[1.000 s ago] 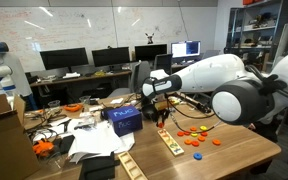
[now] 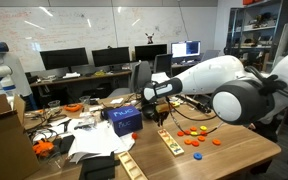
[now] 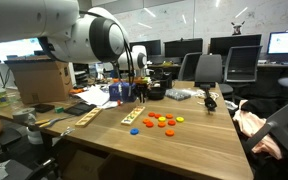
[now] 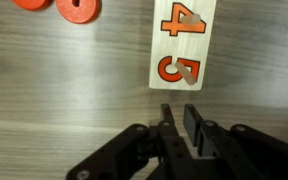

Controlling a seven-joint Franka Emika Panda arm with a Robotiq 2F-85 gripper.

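Note:
A pale number board lies below my gripper in the wrist view, with the red figures 4 and 5 and a short peg on each in sight. The fingers are a little apart with nothing between them, just off the board's end by the 5. Red rings lie to the upper left in that view. From outside, the board rests on the wooden table, and the gripper hangs above its far end. One red piece sits left of the board.
Red and orange rings and a blue one are scattered on the table by the board. A second wooden strip lies nearer the front. A blue box, white papers and a cardboard box stand left. The front right tabletop is clear.
A red piece showed just under the gripper a second ago. Now none shows there, and a red piece lies farther left. The arm has shifted only slightly.

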